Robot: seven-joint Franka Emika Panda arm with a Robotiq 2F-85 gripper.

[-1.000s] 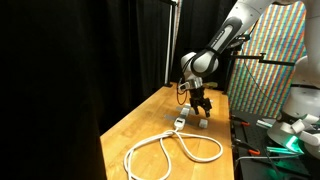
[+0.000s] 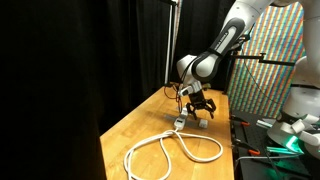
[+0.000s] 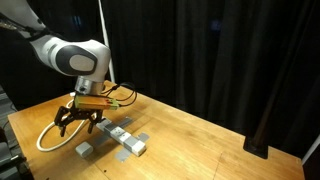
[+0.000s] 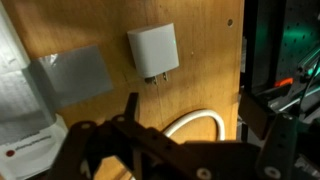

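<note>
My gripper (image 2: 200, 110) hangs over the table with its fingers open, and nothing sits between its fingers. In the wrist view a small white power adapter (image 4: 154, 50) lies on the wood, its metal prongs facing the gripper. It is apart from the fingers (image 4: 128, 122). The same adapter (image 3: 84, 149) shows just in front of the gripper in exterior view 2. A white power strip (image 3: 125, 140) lies beside it, and its end with sockets (image 4: 28, 150) is at the left of the wrist view. A white cable (image 2: 150, 137) loops over the table.
Grey tape patches (image 4: 75, 75) are stuck to the wood near the strip. A black object (image 3: 256, 146) stands at the far right of exterior view 2. Much of the table (image 3: 205, 160) in that view is bare.
My gripper has turned and its fingers have stayed wide open above the table. The adapter, strip and cable have stayed in place.
</note>
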